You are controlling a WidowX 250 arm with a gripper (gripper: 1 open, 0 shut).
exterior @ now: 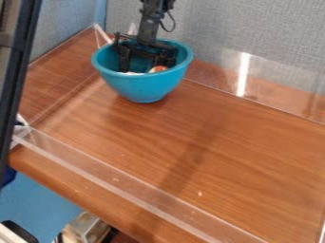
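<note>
A teal bowl (141,86) sits toward the back left of the wooden table. My black gripper (143,58) is down inside it, reaching in from above and covering much of the interior. A small pale object with a reddish-orange patch (158,69) lies in the bowl, mostly hidden by the gripper and the rim. My fingers appear spread apart; whether the pale object lies between them is unclear.
The wooden table (212,168) is clear to the right and front. A clear plastic edging runs along its sides. A grey textured wall (260,52) stands behind, and a dark post (13,66) rises at the left edge.
</note>
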